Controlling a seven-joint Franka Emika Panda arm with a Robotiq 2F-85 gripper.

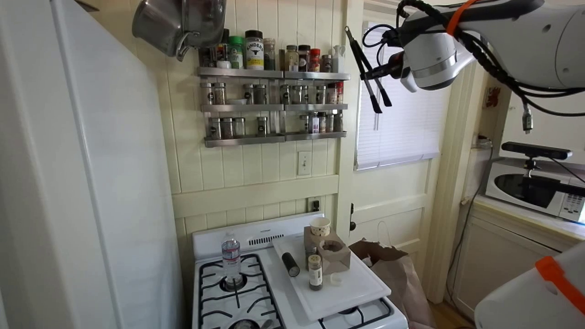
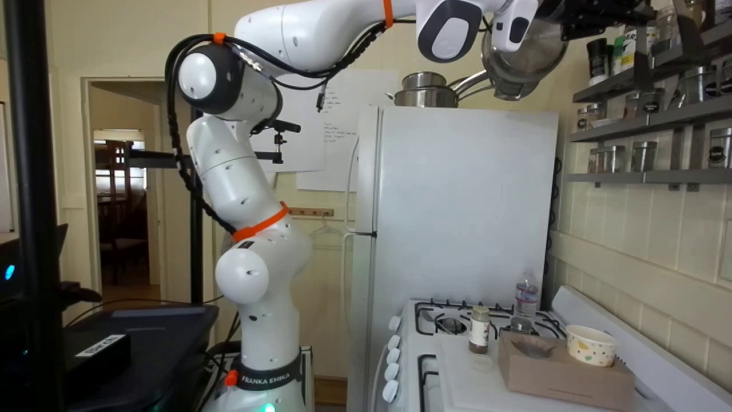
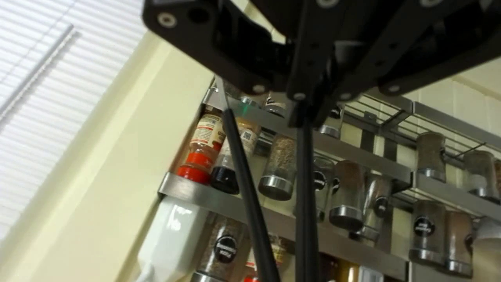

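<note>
In the wrist view my gripper is shut on a long, thin, dark tool that looks like tongs; two black legs run down the picture. Part of one leg is metallic near its upper end. From exterior view 1, the gripper hangs high in front of the window blind, right of the spice shelves. The tool's two black tips point downward there, apart from each other. Its grip point is mostly hidden by the dark fingers. Spice jars stand on the shelves behind the legs.
On the stove are a water bottle, a white board, a spice jar, a brown box and a patterned cup. Pots hang at upper left. A paper bag stands beside the stove.
</note>
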